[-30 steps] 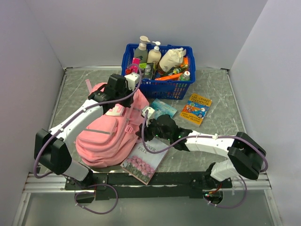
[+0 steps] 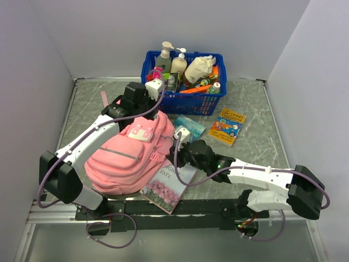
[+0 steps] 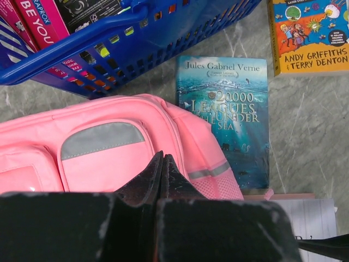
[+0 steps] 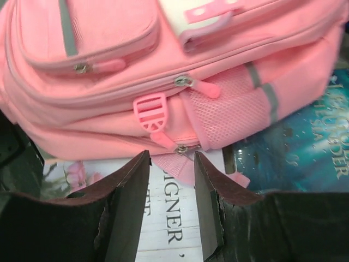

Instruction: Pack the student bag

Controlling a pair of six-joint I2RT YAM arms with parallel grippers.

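The pink backpack (image 2: 120,164) lies at left. My left gripper is over its upper part, closed; what is between its fingers is hidden in the left wrist view. My right gripper is part open over the bag's right side, near a strap and zip pull (image 4: 198,87), nothing seen between its fingers. A white "Designer Fate" book (image 2: 163,191) lies beside and partly under the bag. A blue Jules Verne book (image 3: 223,136) and an orange Treehouse book (image 2: 228,123) lie to the right.
A blue basket (image 2: 202,103) full of bottles, boxes and other items stands at the back. Grey floor is clear at the right. Pale walls bound the space on the sides and back.
My right gripper has shifted slightly right, away from the bag's side, and its arm's elbow has moved right and down. The left arm has risen or shifted very slightly.
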